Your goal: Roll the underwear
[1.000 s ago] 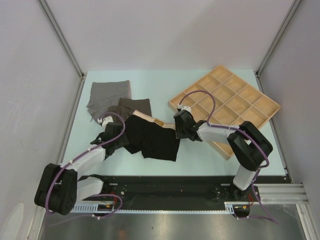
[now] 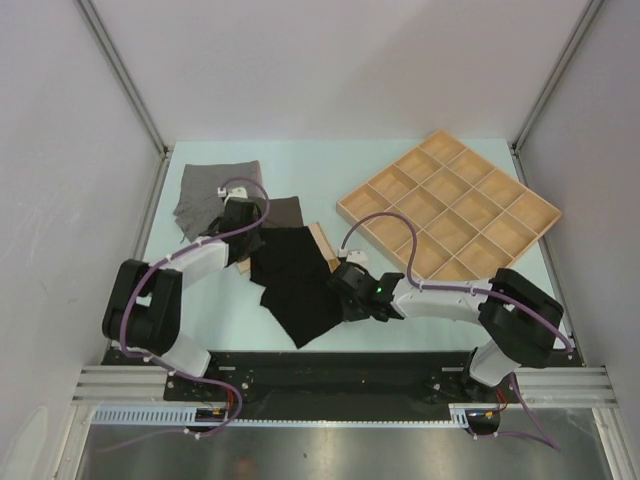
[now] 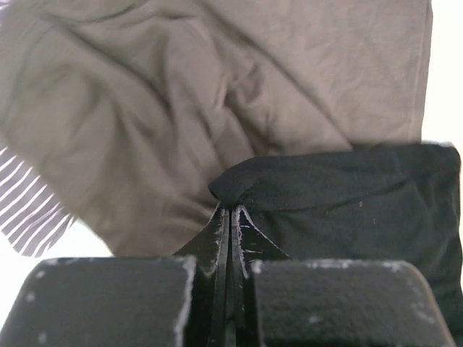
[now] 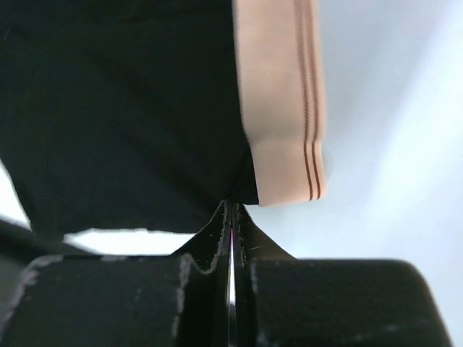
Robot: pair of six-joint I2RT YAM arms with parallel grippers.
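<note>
The black underwear (image 2: 295, 262) lies spread mid-table, one leg reaching toward the front edge. Its beige waistband (image 4: 278, 108) slants along the right side in the top view, and a bit of beige shows by the left gripper. My left gripper is shut on the black cloth's upper left corner, a fold of fabric pinched at its tips. Down at the right, my right gripper is shut on the cloth's edge beside the waistband's end. In the top view, the arm hides the right fingertips.
Grey cloth (image 2: 212, 187) and brown cloth (image 2: 284, 212) lie behind the left gripper, the brown one touching the underwear in the left wrist view. A wooden compartment box (image 2: 452, 205) stands at the back right, empty. Bare table shows at the back middle and front right.
My left gripper has moved up and right, my right gripper toward the front and left. The underwear has turned clockwise with them, its waistband now steeper and its leg pointing more to the front.
</note>
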